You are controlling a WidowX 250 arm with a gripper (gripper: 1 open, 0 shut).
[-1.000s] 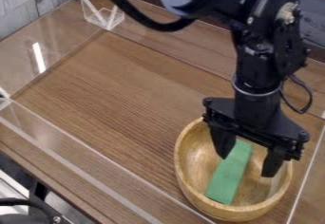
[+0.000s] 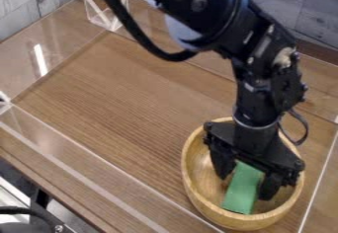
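Observation:
My black gripper (image 2: pixel 248 159) reaches down into a round wooden bowl (image 2: pixel 201 188) at the lower right, its fingers open on either side of the upper part of a green block (image 2: pixel 240 195). The block lies on the bowl's floor, its lower part in clear view and its top partly hidden by the gripper. Whether the fingers touch it cannot be told.
The wooden table (image 2: pixel 106 109) is bare across the middle and left. Clear plastic pieces stand at the top left and left edge. A dark cable runs at the bottom left.
My gripper has moved down into the bowl and over the green block, covering more of its upper part. The bowl stays about where it was.

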